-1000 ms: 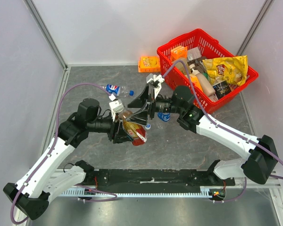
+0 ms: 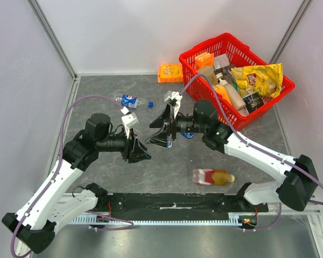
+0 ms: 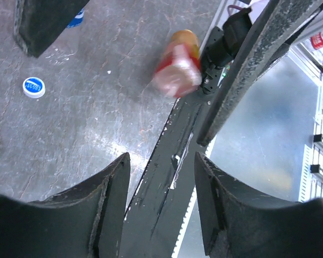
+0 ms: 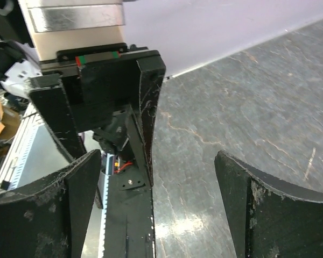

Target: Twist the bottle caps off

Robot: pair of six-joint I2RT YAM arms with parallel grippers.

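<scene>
A bottle with a red label and amber contents [image 2: 212,177] lies on its side on the grey table, right of centre near the front, touched by neither gripper. The left wrist view shows the same bottle [image 3: 178,67] beyond my fingers. A blue-labelled clear bottle [image 2: 130,101] with a blue cap [image 2: 150,105] lies at the back left. My left gripper [image 2: 140,155] is part open and empty. Facing it, my right gripper [image 2: 153,131] stands wide open, nothing between its fingers. A loose white-and-blue cap [image 3: 34,87] rests on the table. The right arm partly hides another blue-labelled bottle [image 2: 188,135].
The red basket [image 2: 183,55] at the back right holds snack bags and packets. Left of it lies an orange-yellow package [image 2: 170,73]. Clear table surface extends at the front left, while both grippers hang close together over the centre.
The amber bottle was between the grippers, slipped lower, and now lies on the table to the right. My left gripper no longer has it. Both arms have barely moved.
</scene>
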